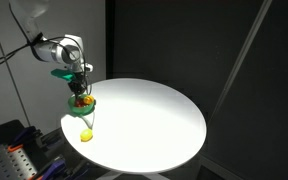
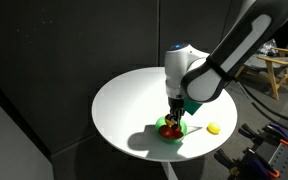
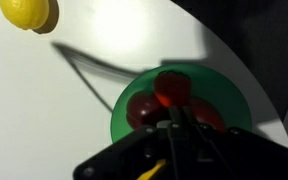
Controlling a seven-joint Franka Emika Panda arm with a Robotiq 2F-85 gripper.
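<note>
A green bowl (image 3: pixel 246 112) stands near the table's edge. Inside it lie several round red fruits, one of them a bright red fruit (image 3: pixel 172 88), and in the wrist view a yellow piece (image 3: pixel 152 171) shows beside the gripper. My gripper is over the bowl with its fingers shut, and nothing can be seen held between them. From outside, the gripper (image 1: pixel 81 91) appears just above the bowl (image 1: pixel 89 108). A yellow lemon (image 3: pixel 25 12) rests on the bare table, apart from the bowl; the same lemon (image 2: pixel 214 128) shows at the right in exterior view 2.
The white oval table (image 1: pixel 149 120) is otherwise clear, with wide free room away from the arm. Its edge runs close to the bowl. A wooden chair (image 2: pixel 272 70) stands off in the background.
</note>
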